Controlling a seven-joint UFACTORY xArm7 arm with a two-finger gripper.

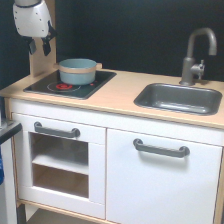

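A blue-grey pot (77,71) sits upright on the dark stovetop (100,88), at the left of the toy kitchen counter. Up in the top left corner, my gripper (39,46) hangs from the white arm (32,17), above and to the left of the pot and clear of it. Its dark fingers are small against the dark background, so their opening is hard to make out. Nothing is clearly visible between them. The pot's inside is mostly hidden from this angle.
A metal sink (180,98) with a tall faucet (195,57) is set into the right of the wooden counter (122,92). Bare counter lies between stove and sink. Below are a windowed oven door (60,129) and a white cabinet door (150,180).
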